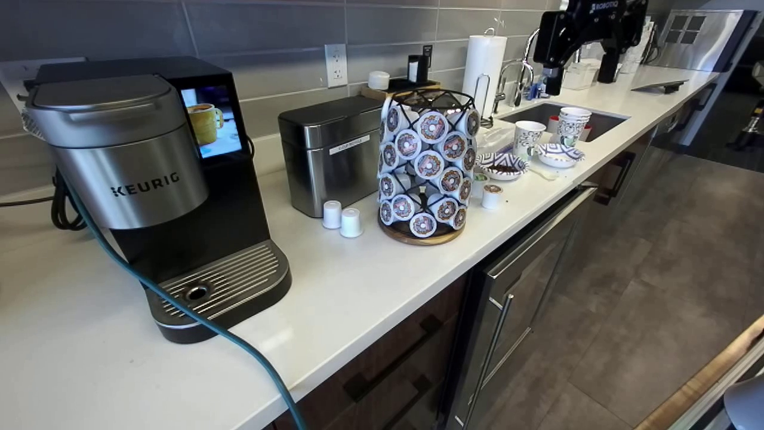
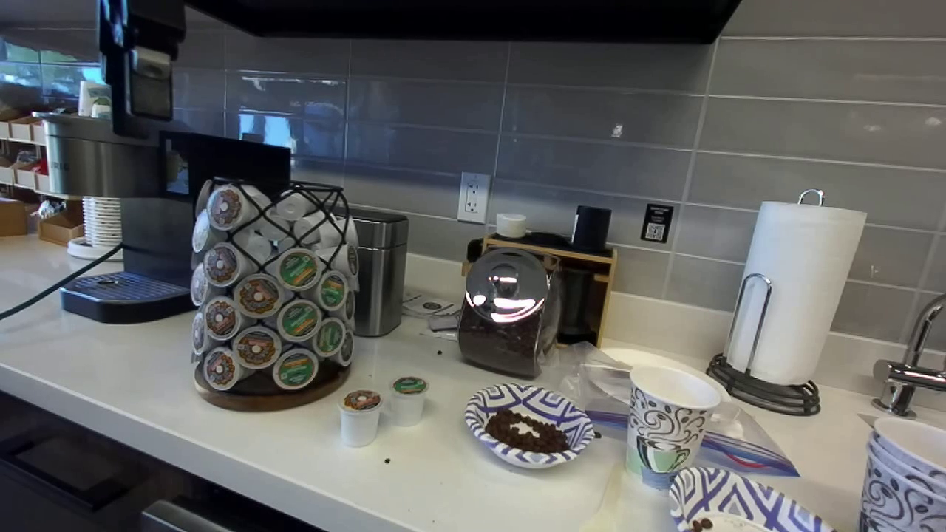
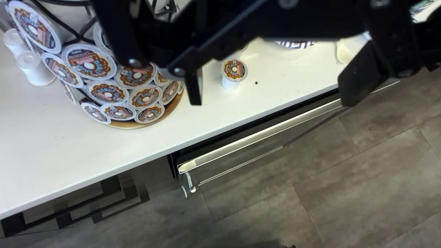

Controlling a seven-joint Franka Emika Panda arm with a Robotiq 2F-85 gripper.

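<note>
My gripper point(image 1: 581, 83) hangs high over the counter, its two black fingers spread wide with nothing between them. In the wrist view the gripper shows one finger near the pod carousel and the other out past the counter's front edge. The wire carousel point(image 2: 270, 396) has a wooden base and is filled with coffee pods. Beside it stand a brown-topped pod point(image 2: 361, 417) and a green-topped pod point(image 2: 409, 400), both upright. Two white pods point(image 1: 341, 219) rest on the carousel's other side. The Keurig coffee maker point(image 1: 136, 190) is at the left, with its drip tray empty.
A patterned bowl point(image 2: 529, 425) holds coffee beans, close to a paper cup point(image 2: 669, 425) and a plastic bag point(image 2: 745, 443). A steel bin point(image 1: 333, 157) stands behind the carousel. A teal cable point(image 1: 236, 340) crosses the front of the coffee maker. The counter front between the carousel and the coffee maker is clear.
</note>
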